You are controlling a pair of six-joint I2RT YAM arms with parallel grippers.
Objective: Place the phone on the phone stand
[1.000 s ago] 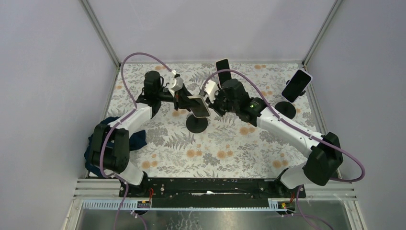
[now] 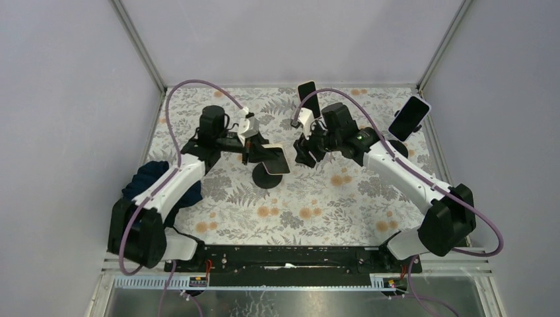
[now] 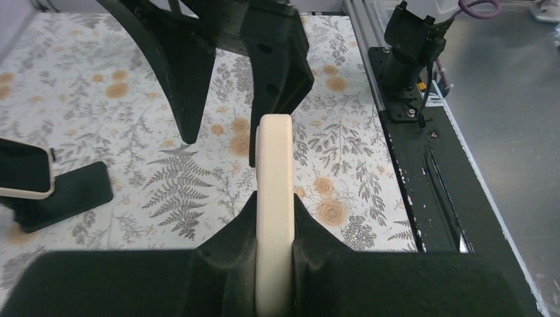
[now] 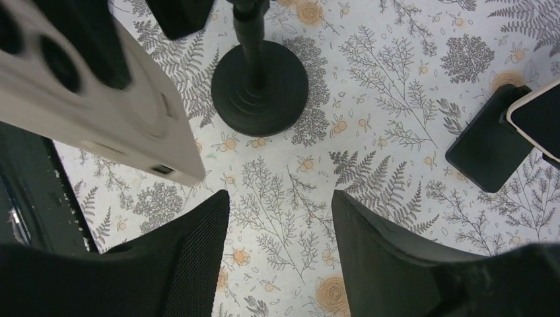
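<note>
In the top view my left gripper [image 2: 256,146] is shut on a white-edged phone [image 2: 277,162], held over a round black stand [image 2: 263,179]. The left wrist view shows the phone's pale side [image 3: 274,211] between the fingers. My right gripper [image 2: 306,153] is part open just right of the phone, nothing between its fingers. In the right wrist view the phone's back [image 4: 145,119] is at the upper left, blurred, beside the stand's base [image 4: 259,99].
Another phone on a black stand [image 2: 308,99] stands at the back centre. A third phone [image 2: 409,119] sits on a stand at the right. Dark cloth [image 2: 146,178] lies at the left. The front middle is clear.
The left gripper and phone have moved slightly toward the front since about a second ago, with the stand base shifted slightly. The right gripper has moved slightly right and turned.
</note>
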